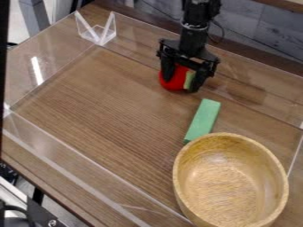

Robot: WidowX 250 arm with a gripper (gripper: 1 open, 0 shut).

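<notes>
My black gripper (187, 57) reaches down from the top centre over a red and green object (174, 80) on the wooden table (83, 115), with its open fingers around the object's upper part. Whether the fingers touch it cannot be seen clearly.
A green bar (203, 120) lies below and right of the gripper, with a large tan bowl (229, 188) at the bottom right. A clear plastic item (97, 25) stands at the top left. The left and middle of the table are otherwise clear.
</notes>
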